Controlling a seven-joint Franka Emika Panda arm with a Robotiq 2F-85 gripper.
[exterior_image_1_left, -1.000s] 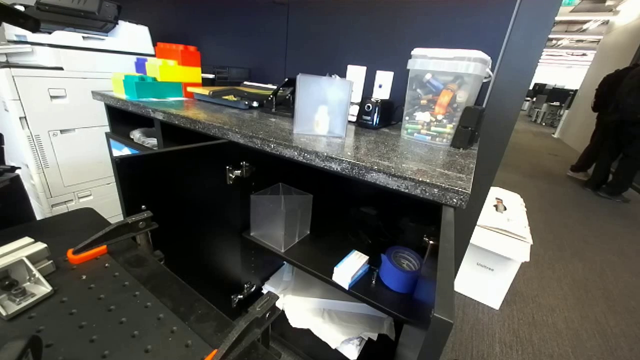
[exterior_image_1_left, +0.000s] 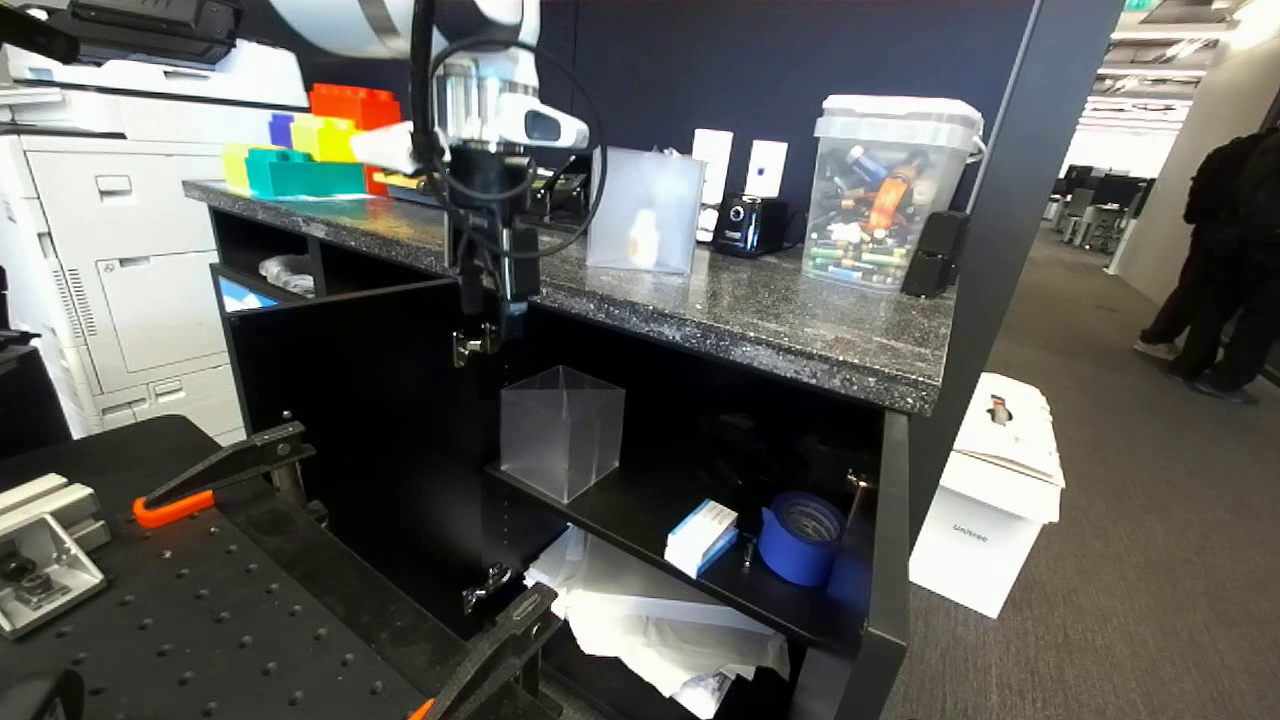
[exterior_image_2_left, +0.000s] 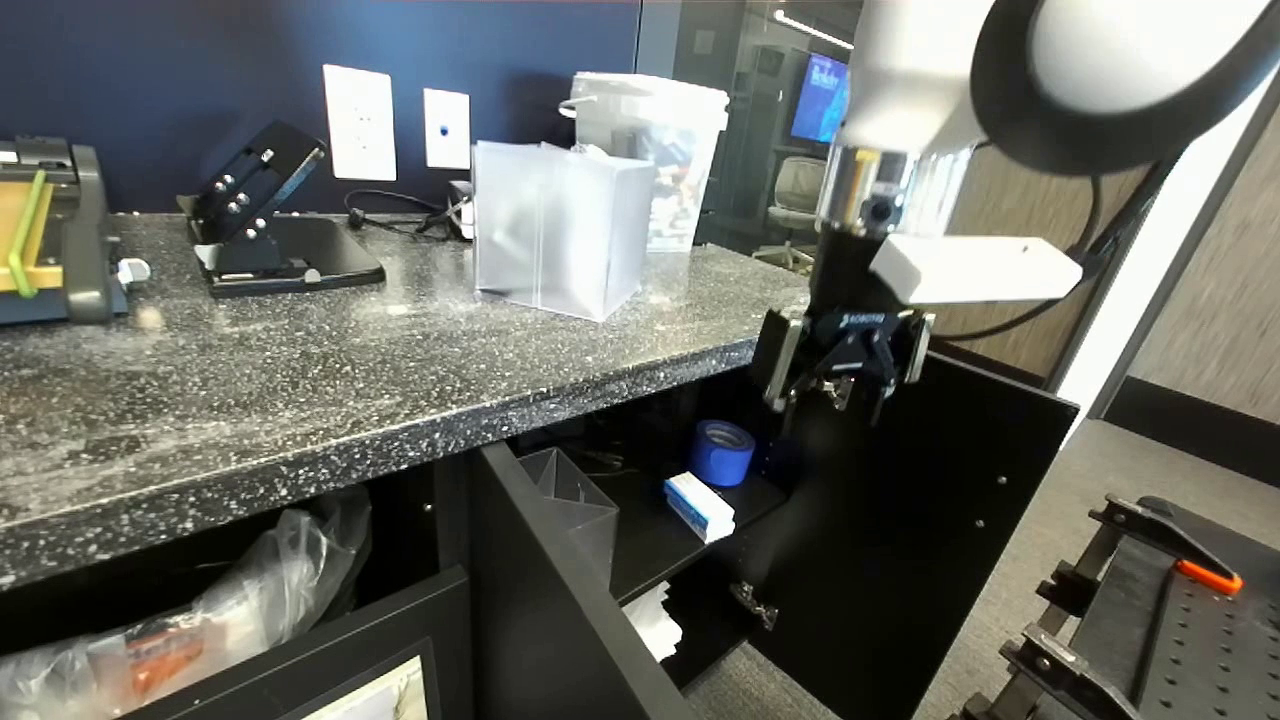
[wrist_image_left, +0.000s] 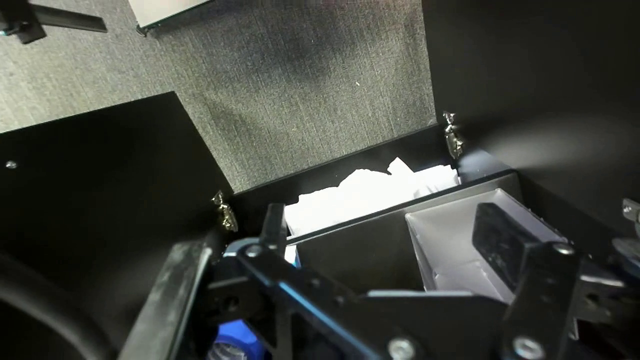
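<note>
My gripper (exterior_image_2_left: 840, 386) hangs open in front of the counter edge, its fingers (exterior_image_2_left: 780, 360) well apart. Exterior view 1 has the gripper (exterior_image_1_left: 494, 314) near the open left door. In the wrist view nothing shows between the spread tips of the gripper. On the cabinet shelf below are a clear open box (exterior_image_1_left: 560, 438), a small white-and-blue carton (exterior_image_1_left: 702, 536) and a roll of blue tape (exterior_image_1_left: 800, 540). Another translucent box (exterior_image_2_left: 560, 228) stands on the countertop, apart from the gripper.
Both cabinet doors stand open, with the left door (exterior_image_1_left: 348, 396) beneath my arm. A tub of batteries (exterior_image_1_left: 888, 198) and a hole punch (exterior_image_2_left: 282, 246) occupy the granite counter (exterior_image_2_left: 360, 348). White plastic (exterior_image_1_left: 660, 618) lies on the lower level. Clamps (exterior_image_1_left: 228, 474) edge the black pegboard table.
The boxes, carton and tape have stayed in place.
</note>
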